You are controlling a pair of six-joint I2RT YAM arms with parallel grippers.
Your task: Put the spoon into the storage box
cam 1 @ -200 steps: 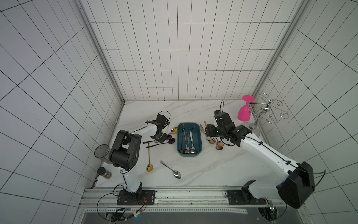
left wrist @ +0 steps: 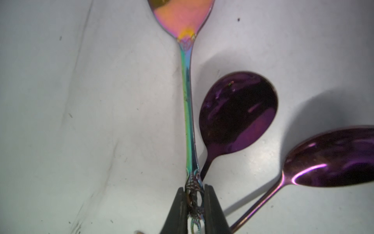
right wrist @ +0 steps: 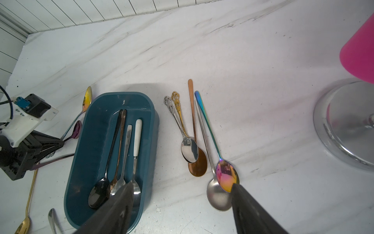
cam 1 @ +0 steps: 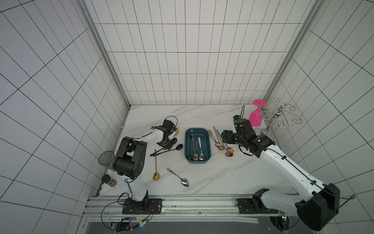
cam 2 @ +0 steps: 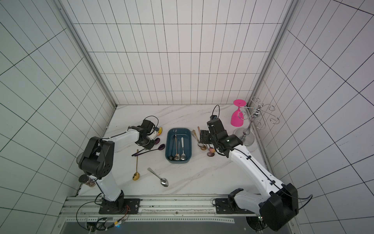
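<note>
In the left wrist view a rainbow spoon (left wrist: 187,97) lies with its ornate handle end between the fingers of my left gripper, which look part open; whether they grip it is unclear. Two purple spoons (left wrist: 238,109) lie to its right. The blue-green storage box (right wrist: 150,163) holds several utensils and stands right of my left gripper. My right gripper is open above the table, right of the box, with nothing between its fingers.
Several spoons (right wrist: 198,161) lie right of the box, a gold and a silver spoon (cam 1: 183,181) in front-left. A pink glass (cam 1: 257,115) and metal stand (right wrist: 346,124) are at back right. The back of the table is otherwise clear.
My right arm has moved rightward. The rainbow spoon beside my left gripper has shifted a little leftward and back, away from the box, with the left gripper nearly in place.
</note>
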